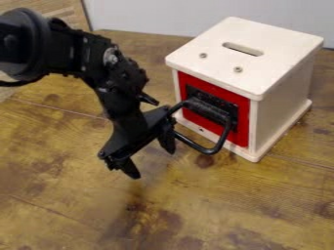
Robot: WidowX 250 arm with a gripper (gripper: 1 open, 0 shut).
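Note:
A white wooden box (280, 93) with a slot and two round fittings on top stands at the right. Its red front (241, 145) has a dark central panel with a black bar handle (209, 148) sticking out toward the lower left. My black gripper (148, 156) hangs left of the box, fingers pointing down just above the floor, beside the handle. The two fingertips stand apart, with nothing visible between them; whether the handle touches the gripper's body is unclear.
The wooden floor (104, 220) is clear in the foreground. A pale wall runs along the back, with a light wooden panel at the upper left.

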